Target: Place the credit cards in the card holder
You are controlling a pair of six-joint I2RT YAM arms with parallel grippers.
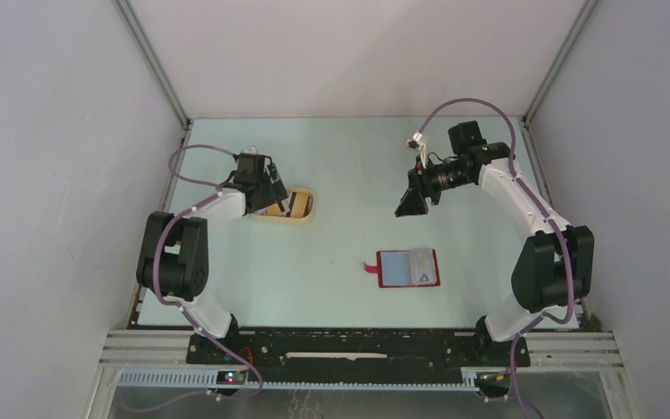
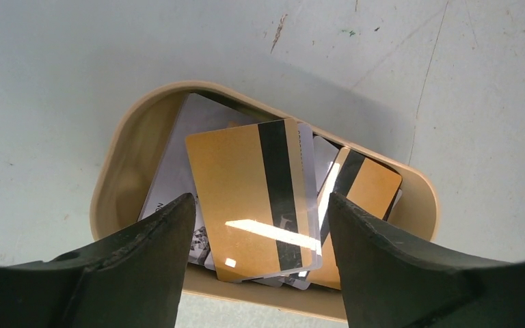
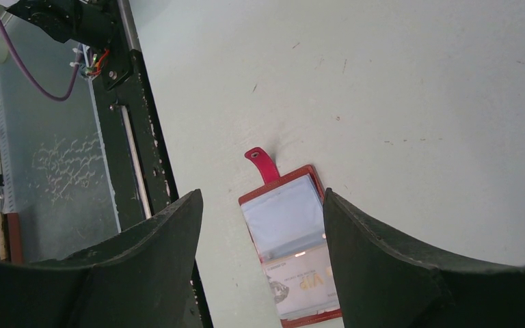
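A tan container (image 1: pixel 281 219) at the left holds several cards, gold and silver with dark stripes. In the left wrist view, a gold card (image 2: pixel 239 184) lies on top between the parted fingers of my left gripper, which hangs open over the container. The red card holder (image 1: pixel 408 269) lies at the front right of the table, its strap to the left, with a blue-grey side and a clear side showing a printed card. My right gripper is open above the table, behind the holder in the top view, with nothing held.
The middle and back of the pale table (image 1: pixel 345 157) are clear. Walls stand at both sides and the back, and a dark rail runs along the front edge.
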